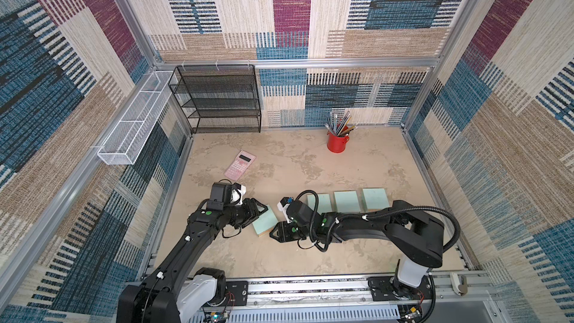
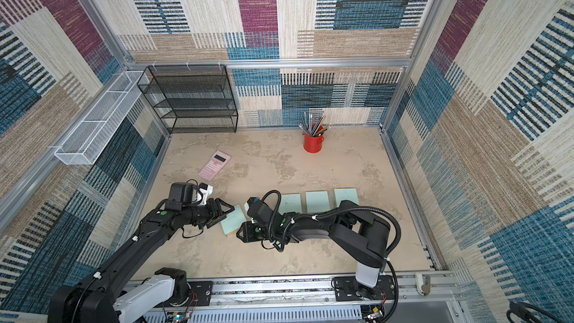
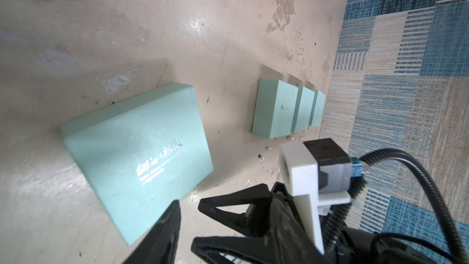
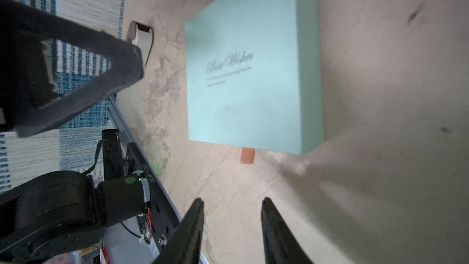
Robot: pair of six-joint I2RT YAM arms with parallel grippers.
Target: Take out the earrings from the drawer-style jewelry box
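Note:
A mint-green jewelry box (image 3: 141, 161) with white lettering lies shut on the table, set apart from the others. In the right wrist view a small orange-brown tab (image 4: 247, 155) sticks out from the bottom of the box's near side. On the box's left stands my left gripper (image 1: 262, 208), its fingers part open and empty. My right gripper is at the tab's side of the box, fingers parted with nothing between them. No earrings can be made out inside; the box's contents are hidden.
Several tiny pieces (image 3: 267, 148) lie near a row of three mint-green boxes (image 3: 274, 107) on the right. A pink calculator (image 1: 240, 165) and a red cup of pens (image 1: 337, 142) stand farther back. The front of the table is clear.

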